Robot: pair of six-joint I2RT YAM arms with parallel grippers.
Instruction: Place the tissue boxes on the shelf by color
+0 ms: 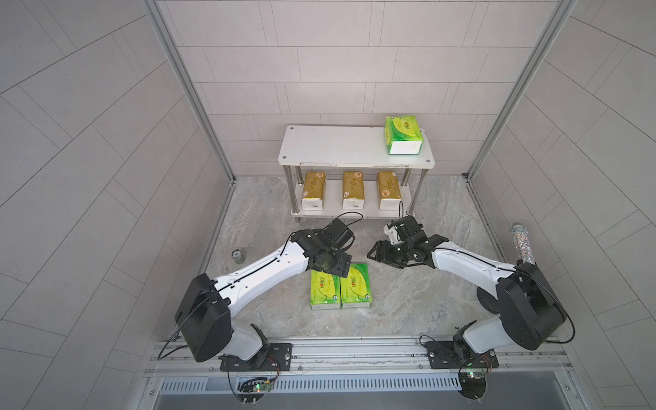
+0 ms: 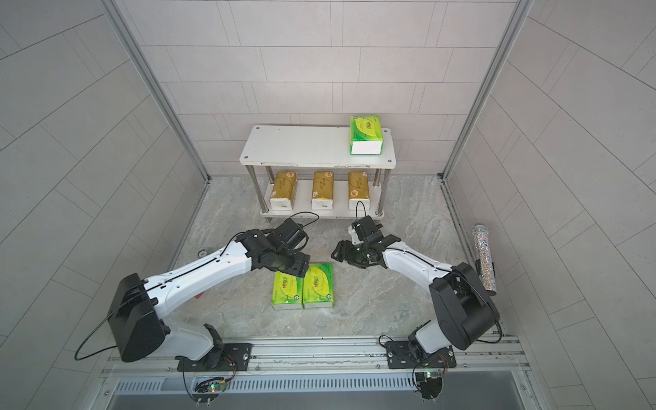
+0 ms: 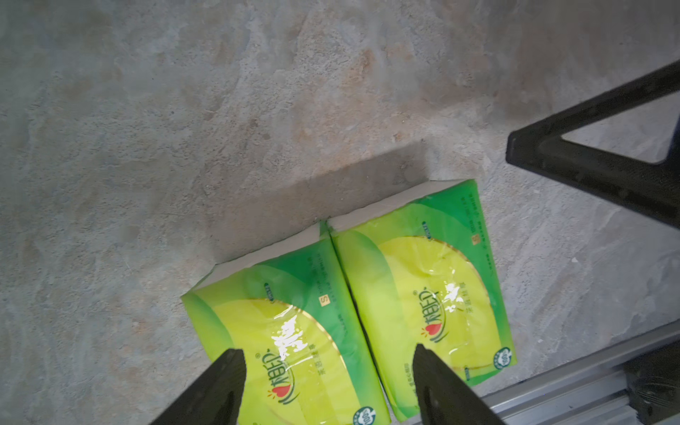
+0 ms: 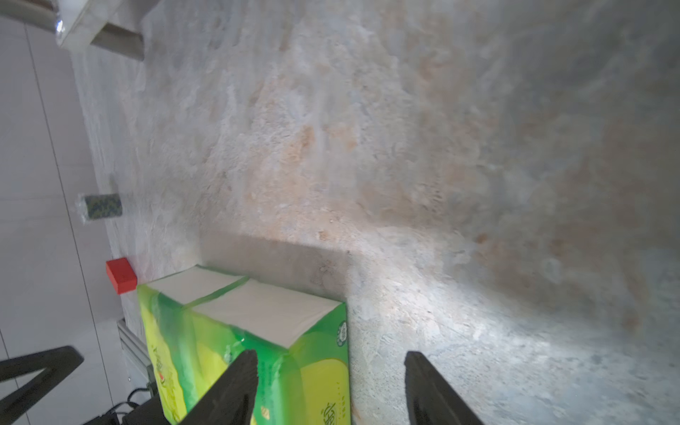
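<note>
Two green tissue boxes lie side by side on the floor: the left box [image 1: 324,290] and the right box [image 1: 355,285]. A third green box [image 1: 404,135] stands at the right end of the shelf's top board [image 1: 328,145]. On the lower board sit three brown boxes, at left [image 1: 313,190], centre [image 1: 353,190] and right [image 1: 388,190]. My left gripper hovers over the floor pair, fingers apart, nothing gripped. In the right wrist view my right gripper is open and empty, just right of the pair.
A red block [image 4: 121,275] and a small jar [image 4: 100,206] are at the left side. A glittery cylinder [image 1: 522,243] stands by the right wall. The top board is bare at its left and middle. Both arms are close together above the floor.
</note>
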